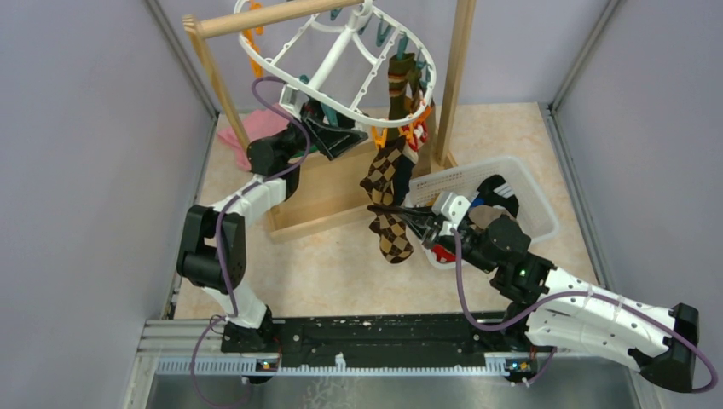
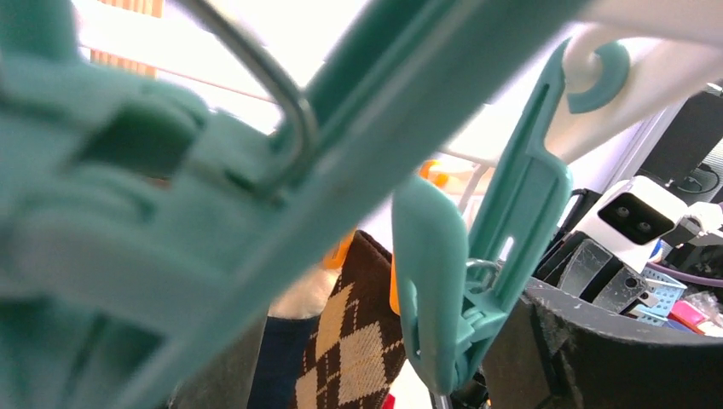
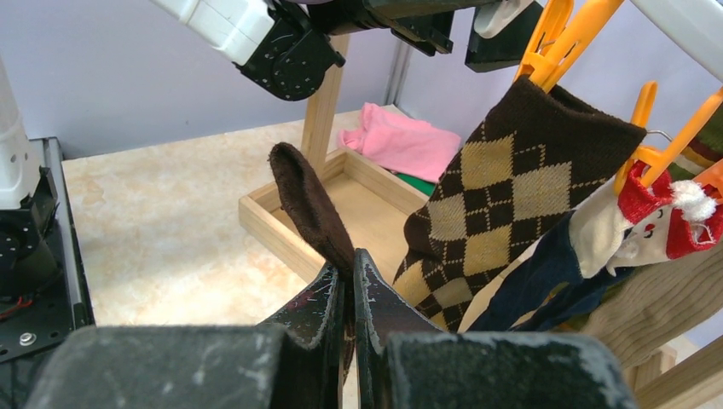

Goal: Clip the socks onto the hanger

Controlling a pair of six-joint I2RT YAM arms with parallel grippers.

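Note:
A white round hanger (image 1: 379,119) on a wooden frame carries several socks and clips. My left gripper (image 1: 341,136) is under the ring; its wrist view is filled by teal clips (image 2: 477,273), its fingers partly hidden, apparently part open. My right gripper is shut on a dark brown sock (image 3: 303,192) with a checkered pattern, held below a hanging argyle sock (image 3: 490,187). Beside that, a Santa sock (image 3: 648,221) hangs from orange clips (image 3: 563,43).
A white basket (image 1: 533,196) of socks stands on the right. A wooden tray (image 1: 315,221) lies under the hanger, with a pink cloth (image 3: 401,141) at its left. The front middle of the table is clear.

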